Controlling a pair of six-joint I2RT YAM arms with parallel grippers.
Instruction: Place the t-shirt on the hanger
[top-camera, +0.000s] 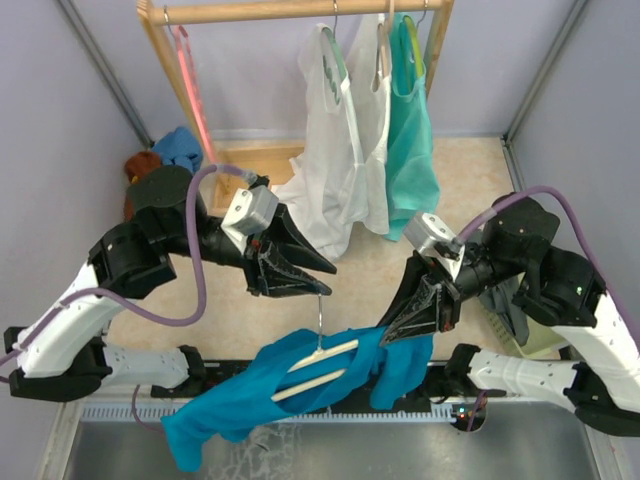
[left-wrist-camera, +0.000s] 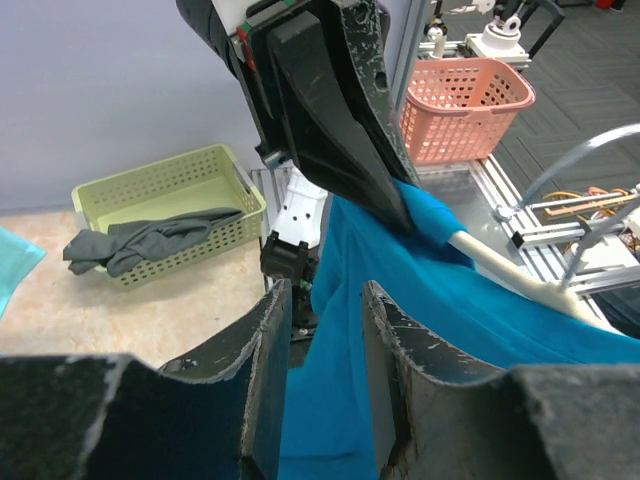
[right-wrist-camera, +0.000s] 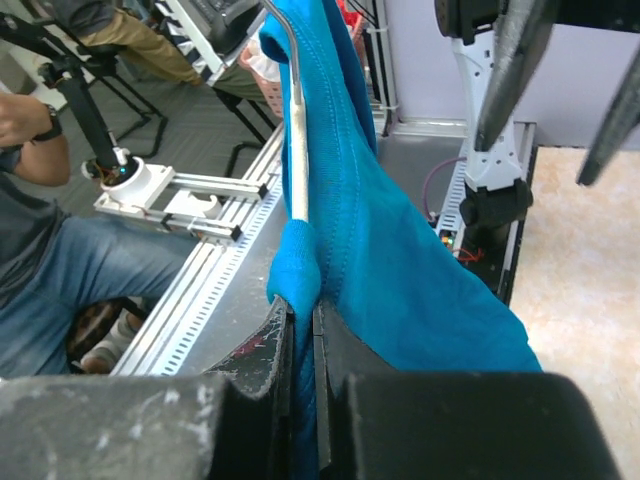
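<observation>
In the top view, a blue t-shirt (top-camera: 225, 395) hangs spread around a wooden hanger (top-camera: 310, 382), whose bars show through the neck opening and whose metal hook (top-camera: 320, 322) points up. My right gripper (top-camera: 384, 331) is shut on the shirt's right shoulder; in the right wrist view the cloth (right-wrist-camera: 293, 270) covers the hanger end just ahead of the fingertips and runs down between them. My left gripper (top-camera: 331, 280) stands open above the hook, apart from the shirt. The shirt's blue cloth shows beyond its fingers (left-wrist-camera: 262, 370). The shirt's left shoulder hides the hanger's other end.
A wooden rack (top-camera: 290, 12) at the back carries white and teal garments and an empty pink hanger (top-camera: 192, 85). A green basket with grey cloth stands at the right. Open floor lies between rack and arms.
</observation>
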